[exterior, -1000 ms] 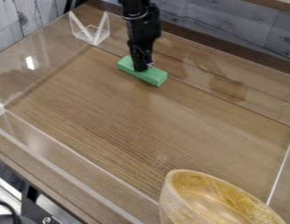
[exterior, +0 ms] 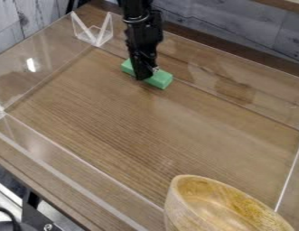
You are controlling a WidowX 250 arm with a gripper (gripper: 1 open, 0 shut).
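A black robot arm reaches down from the top centre, its gripper (exterior: 142, 70) low over a green rectangular block (exterior: 156, 78) that lies on the wooden surface (exterior: 127, 144). The fingertips are at or on the block's upper left part. Whether they are open or shut on it is too small and dark to tell.
A large yellow bowl-like container (exterior: 218, 207) sits at the bottom right. A clear plastic object (exterior: 91, 27) stands at the upper left. The middle and right of the wooden surface are otherwise clear, with a wall along the back.
The gripper and arm have moved slightly down and toward the camera, closer onto the green block. The block lies in about the same place.
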